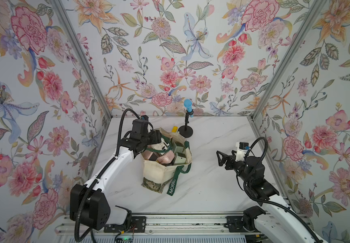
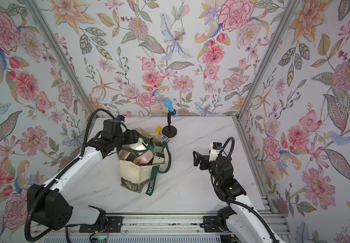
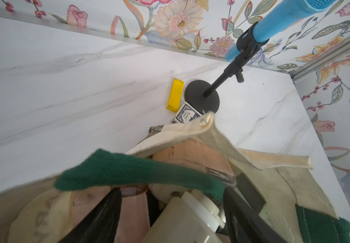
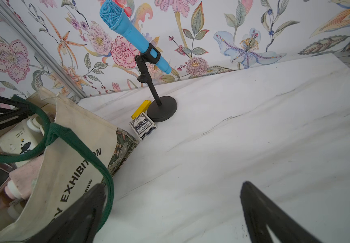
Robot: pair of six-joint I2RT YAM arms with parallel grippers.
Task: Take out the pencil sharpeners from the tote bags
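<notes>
The cream tote bag (image 1: pixel 158 174) stands open at left of centre, filled with several sharpeners. Inside are a white sharpener with black markings (image 4: pixel 18 137), a pink one (image 1: pixel 166 157) and pale green ones (image 1: pixel 179 158). My left gripper is over the bag's mouth, fingers apart; the white sharpener (image 3: pixel 183 224) shows low between the fingers, but contact cannot be seen. A green strap (image 3: pixel 142 172) crosses just ahead of those fingers. Out to the right of the bag, above bare table, my right gripper is open and empty.
Behind the bag stand a blue microphone (image 1: pixel 188 106) on a round black base (image 4: pixel 162 108), a yellow box (image 3: pixel 175 95) and a card box (image 4: pixel 143 126). A loose green handle (image 4: pixel 81 149) hangs on the bag's right side. The table's right half (image 1: pixel 219 133) is clear.
</notes>
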